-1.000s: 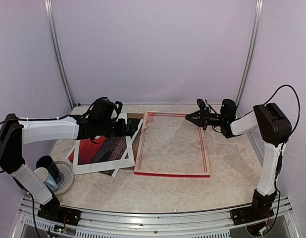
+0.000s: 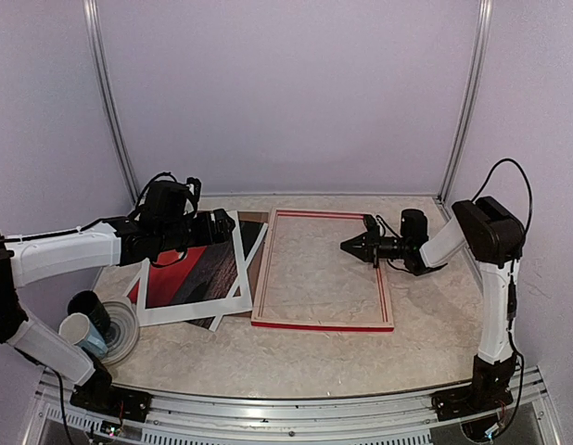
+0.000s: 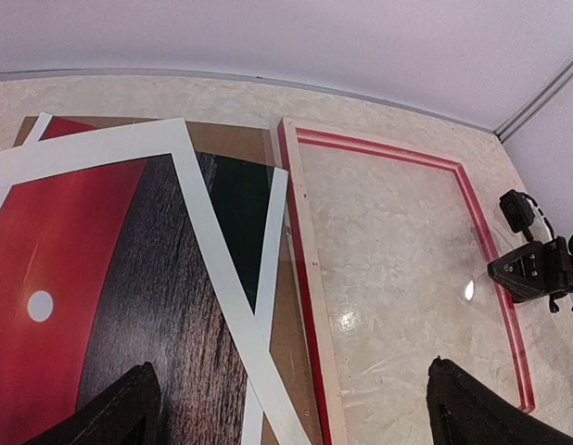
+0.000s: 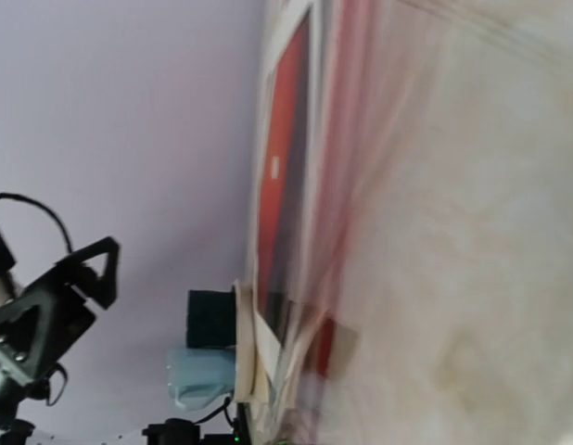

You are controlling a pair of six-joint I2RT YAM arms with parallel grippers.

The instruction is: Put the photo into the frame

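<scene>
The wooden frame (image 2: 322, 325), with red and pale edges, lies flat on the table. Left of it, a white mat (image 2: 196, 311) rests on the red and dark photo (image 2: 175, 278), whose white border runs at a tilt beneath. A brown board (image 3: 286, 371) shows under both. My left gripper is open above this stack, nothing between its fingers. At the frame's right side, my right gripper (image 2: 346, 248) is shut. A small bright glint sits by its tip in the left wrist view; whether a clear sheet is between its fingers, I cannot tell.
At the front left stand a dark cup (image 2: 89, 311), a light blue mug (image 2: 81, 332) and a pale round stack (image 2: 122, 332). The table's front and right are otherwise bare. The right wrist view is partly blurred.
The left arm drew back leftward.
</scene>
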